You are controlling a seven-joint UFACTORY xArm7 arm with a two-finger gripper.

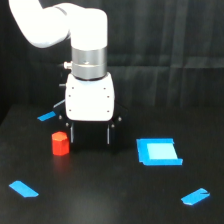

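A small red block (61, 143) stands on the dark table at the left. Just to its right hangs my gripper (91, 137), pointing down below the white wrist. The fingers are black against a dark background, so only faint edges show; these edges stand well apart, with nothing visible between them. The block is outside the fingers, beside the left finger; any contact is hard to make out. To the right lies a pale square (161, 151) with a blue tape border (144, 153) along its left and other sides.
Blue tape strips lie at the front left (23, 188), the front right (195, 197) and behind the block (47, 116). The table between the gripper and the pale square looks clear. A dark curtain hangs behind.
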